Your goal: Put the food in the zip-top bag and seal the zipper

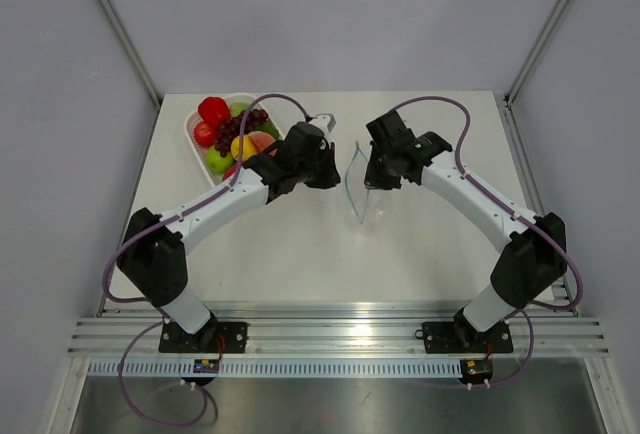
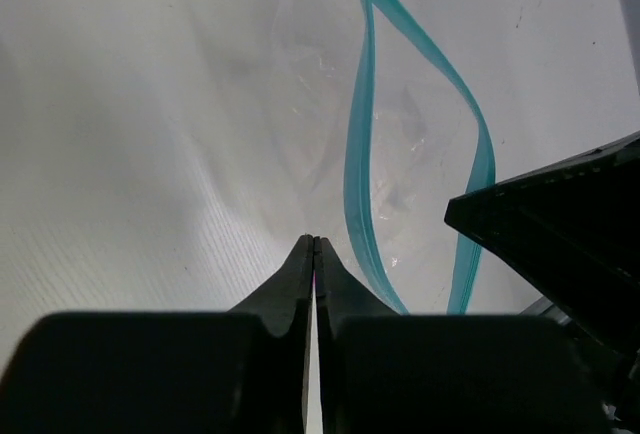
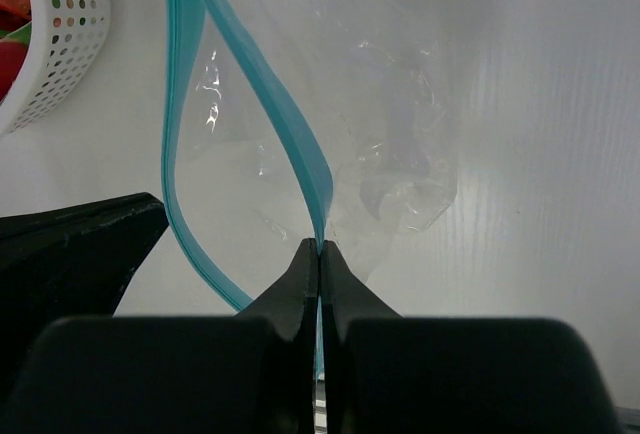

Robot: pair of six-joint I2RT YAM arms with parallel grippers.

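The clear bag (image 3: 390, 134) stands open on the table, its teal zipper strips (image 2: 360, 174) spread apart. My right gripper (image 1: 372, 182) is shut on the edge of the zipper (image 3: 300, 154) partway along the bag's right-hand strip. My left gripper (image 1: 328, 180) is shut just left of the bag, nothing visible between its fingers. A white perforated basket (image 3: 75, 44) holds fruit and vegetables, among them a red pepper (image 1: 214, 111), grapes (image 1: 228, 135) and a yellow fruit (image 1: 244, 149), behind the left arm.
The white table (image 1: 250, 264) is clear in front and to the right of the bag. Metal rails (image 1: 320, 314) run along the near edge.
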